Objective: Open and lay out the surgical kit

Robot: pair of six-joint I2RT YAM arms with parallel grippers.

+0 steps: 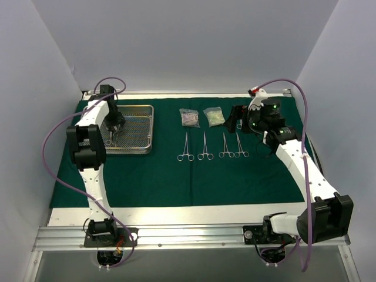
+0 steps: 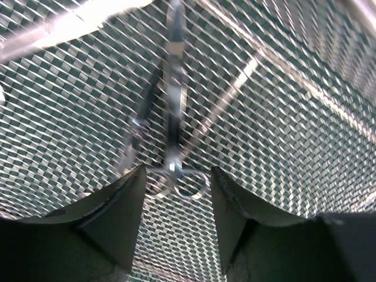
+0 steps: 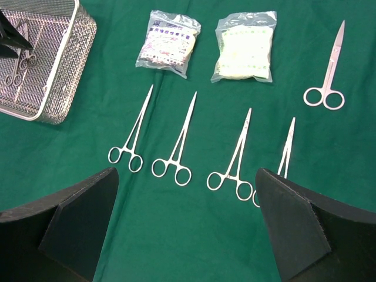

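In the left wrist view my left gripper is open above the mesh tray, its fingertips on either side of the ring handles of a scissor-like instrument (image 2: 174, 94), not closed on it. A second dark, slim tool (image 2: 141, 117) lies beside that one. The metal mesh tray (image 1: 151, 130) sits at the left of the cloth. My right gripper hangs open and empty over the cloth. Below it, several ring-handled clamps (image 3: 176, 144) lie in a row, with scissors (image 3: 329, 73) farther right.
Two sealed packets, one brownish (image 1: 190, 117) and one pale (image 1: 214, 116), lie behind the clamps. The green cloth (image 1: 147, 182) is bare along its front. Grey walls (image 1: 182, 47) enclose the table.
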